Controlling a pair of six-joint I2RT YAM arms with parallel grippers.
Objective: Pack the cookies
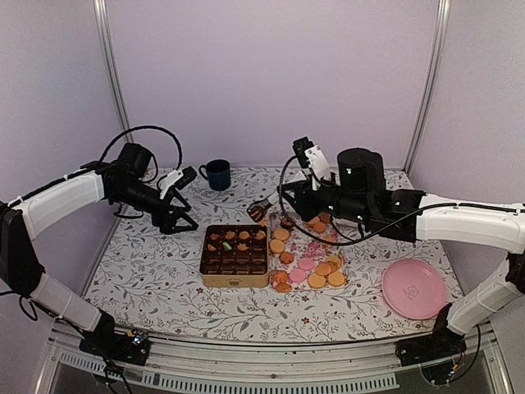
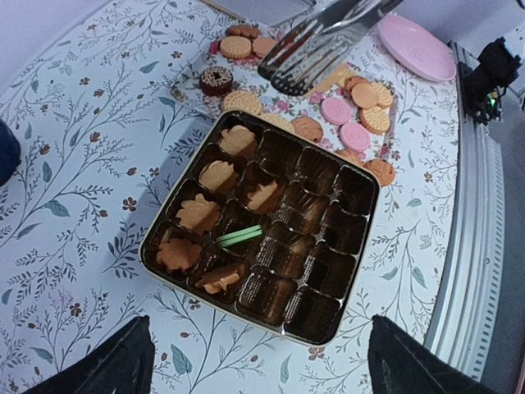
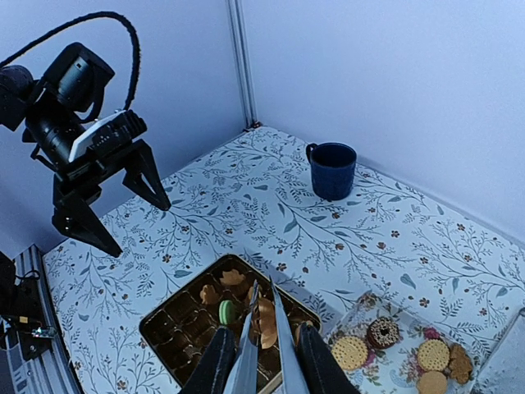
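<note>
The divided cookie box (image 1: pixel 234 279) sits mid-table, several compartments holding leaf-shaped cookies and one a green-edged piece (image 2: pixel 239 235), others empty. Loose cookies (image 2: pixel 375 120) of pink, tan and brown lie on a clear tray right of it. My right gripper, with long metal tong-like tips, is shut on a brown cookie (image 3: pixel 264 322), raised above the right side of the box. My left gripper (image 1: pixel 176 220) stands open and empty left of the box.
A dark blue mug (image 1: pixel 218 175) stands at the back. A pink plate (image 1: pixel 413 291) lies at the front right. The table's left and front areas are otherwise clear.
</note>
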